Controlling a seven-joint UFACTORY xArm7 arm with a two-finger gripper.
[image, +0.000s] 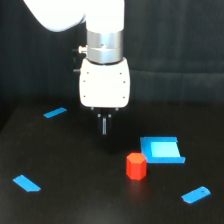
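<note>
The white arm reaches down from the top of the camera view, and its gripper (104, 123) hangs over the dark table. How far apart its small dark fingers stand is too unclear to judge. To the right and nearer the camera is a red block (136, 166), standing on the table and apart from the gripper. Just behind that block, a blue frame or tray (148, 157) has a pale, light-blue inside.
Flat blue pieces lie on the table: one at the back left (55, 113), one at the front left (26, 184) and one at the front right (196, 195). A dark curtain (180, 60) closes off the back. The table's front middle is bare.
</note>
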